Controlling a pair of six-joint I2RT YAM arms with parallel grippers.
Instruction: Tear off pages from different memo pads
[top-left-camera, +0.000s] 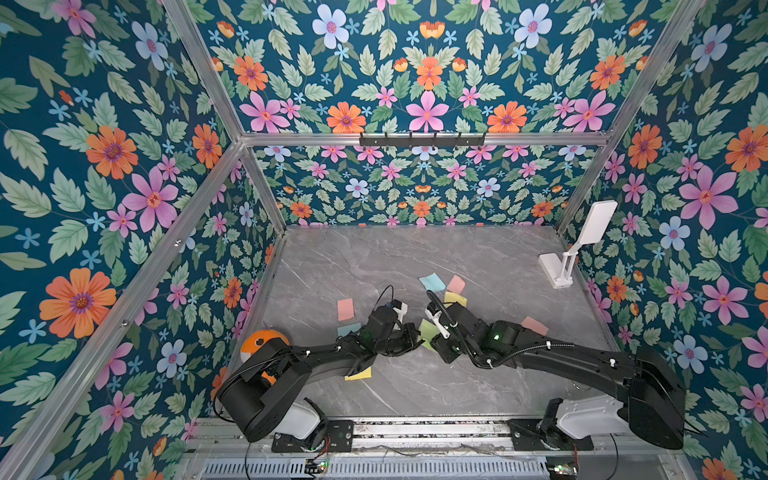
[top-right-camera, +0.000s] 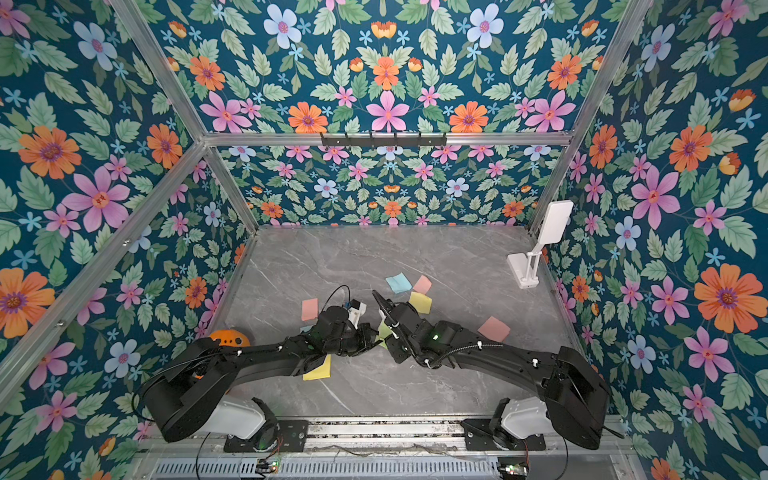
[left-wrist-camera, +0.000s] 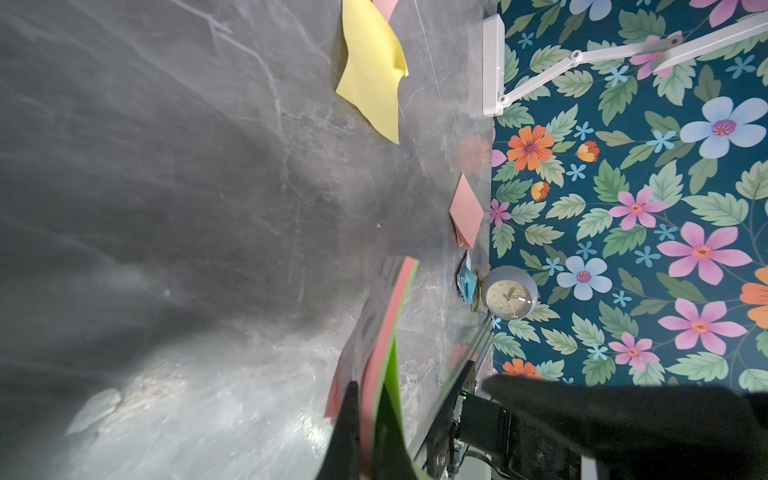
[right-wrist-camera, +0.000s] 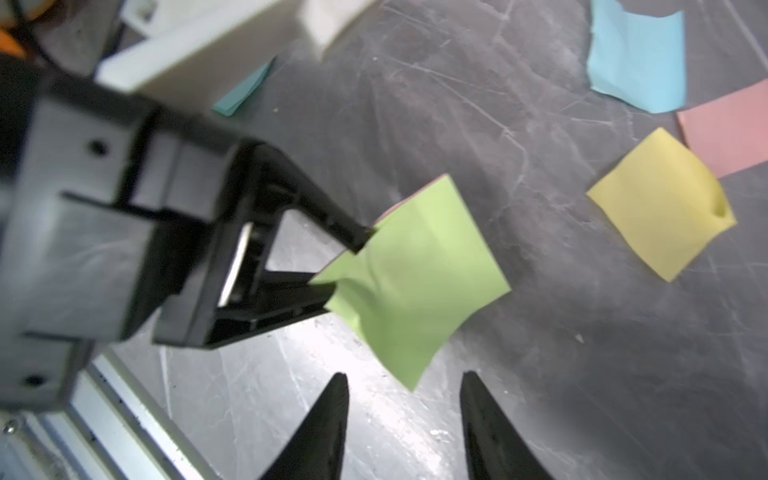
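A thin memo pad (right-wrist-camera: 424, 280), green on one face with a pink layer behind it, is held up off the table at one edge. My left gripper is shut on that edge; its fingers pinch the paper in the right wrist view. From the left wrist view the pad's pink and green layers (left-wrist-camera: 388, 320) stand edge-on between the dark fingers. My right gripper is open, its fingertips just below the pad's lowest corner in that view, with apparently nothing gripped. In the top left view the green pad (top-left-camera: 429, 332) shows between both grippers.
Beyond the pad lie a yellow sheet (right-wrist-camera: 664, 204), a blue one (right-wrist-camera: 640, 60) and a pink one (right-wrist-camera: 732, 128). Near the left arm are a pink pad (top-left-camera: 345, 309) and yellow paper (top-left-camera: 358, 373). A white lamp (top-left-camera: 592, 224) stands right; the back table is clear.
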